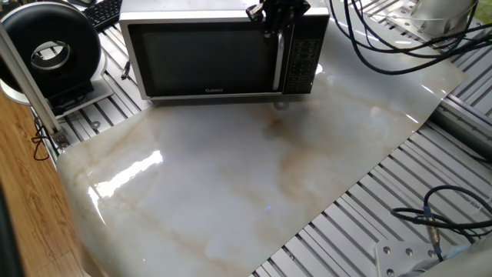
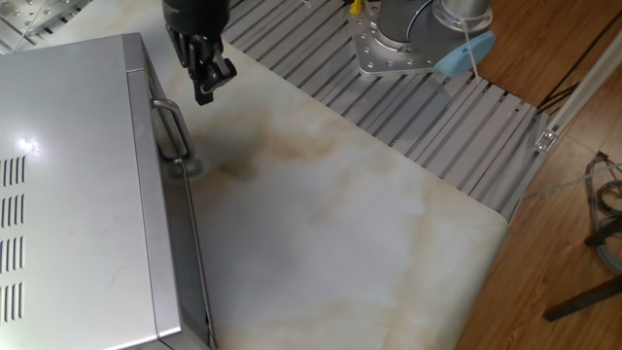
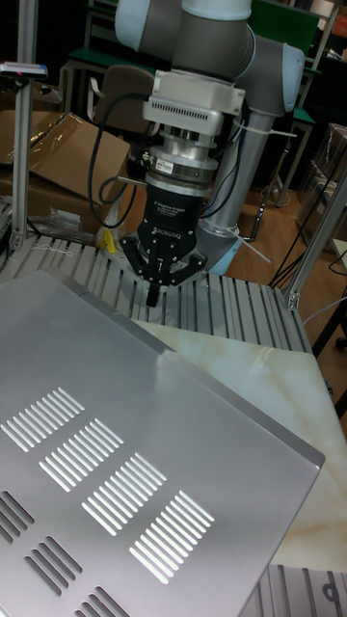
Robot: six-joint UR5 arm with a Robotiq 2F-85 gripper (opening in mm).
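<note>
A silver microwave (image 1: 223, 58) with a dark glass door stands at the back of the table in exterior view 1, its door shut. Its vertical bar handle (image 1: 279, 60) is beside the control panel, and the same handle (image 2: 173, 126) sticks out from the front in exterior view 2. My black gripper (image 3: 152, 296) points downward near the front of the microwave. Its fingers come together at one tip, with nothing seen between them. In exterior view 2 the gripper (image 2: 204, 95) is close to the handle's upper end in the picture, apart from it.
The marbled sheet (image 1: 223, 177) in front of the microwave is bare. Black cables (image 1: 400, 61) hang at the right. A round black object (image 1: 77, 73) stands on the left. Slatted metal table (image 2: 408, 117) borders the sheet.
</note>
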